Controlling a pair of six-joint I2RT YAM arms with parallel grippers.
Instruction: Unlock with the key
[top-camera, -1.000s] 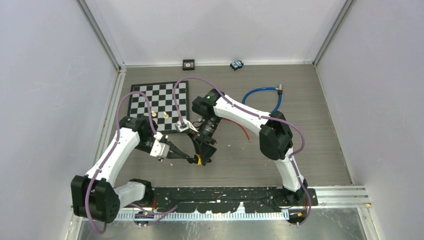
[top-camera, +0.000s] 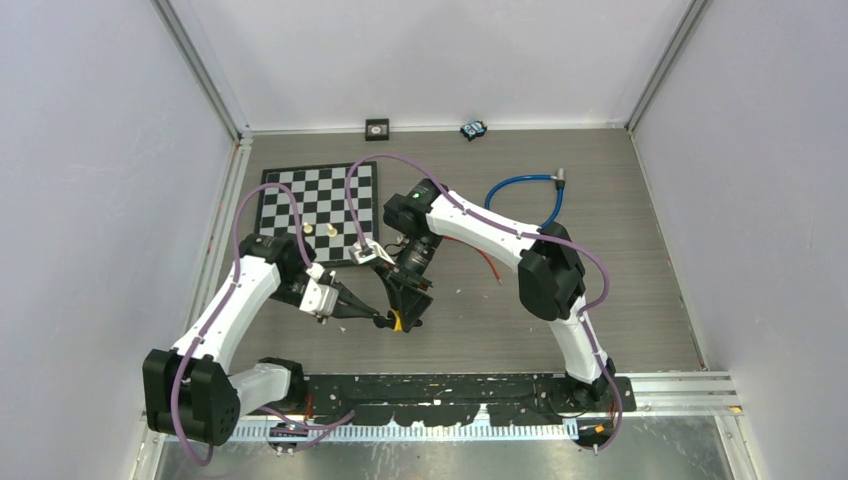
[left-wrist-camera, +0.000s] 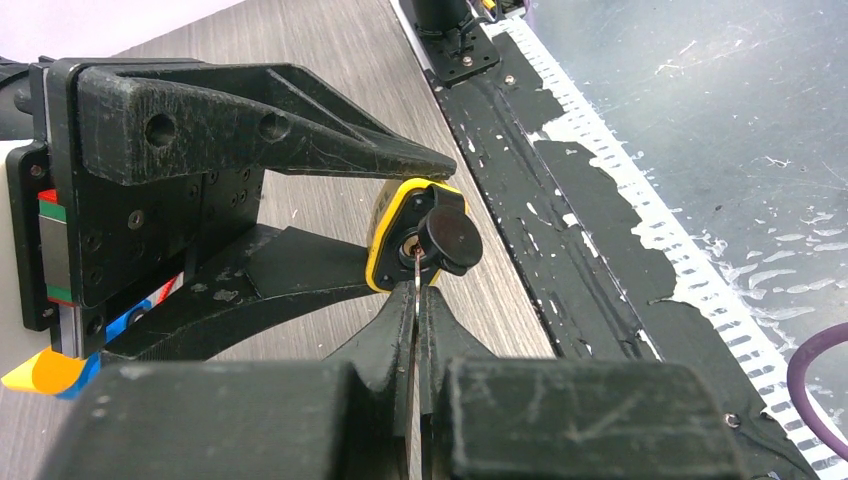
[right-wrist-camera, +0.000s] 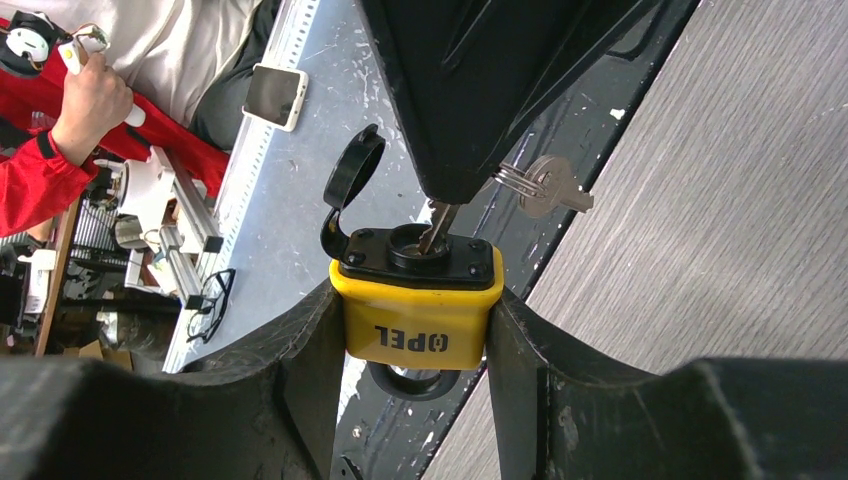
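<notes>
Near the front middle of the table, my right gripper (top-camera: 402, 318) is shut on the sides of a yellow and black padlock (right-wrist-camera: 418, 325). Its black cover (right-wrist-camera: 352, 172) hangs flipped back beside the keyhole (right-wrist-camera: 410, 246). From above, my left gripper is shut on a thin key (right-wrist-camera: 438, 222), the fingers pressed close together. The key's blade slants into the mouth of the keyhole; how deep it sits cannot be made out. A second key (right-wrist-camera: 553, 188) dangles from a ring beside the left fingertips. The padlock's shackle is mostly hidden.
A chessboard (top-camera: 325, 185) with a few pieces lies at the back left. A blue hose (top-camera: 520, 180) and a red cable (top-camera: 487, 262) rest farther right. A person (right-wrist-camera: 75, 130) sits beyond the table's front edge.
</notes>
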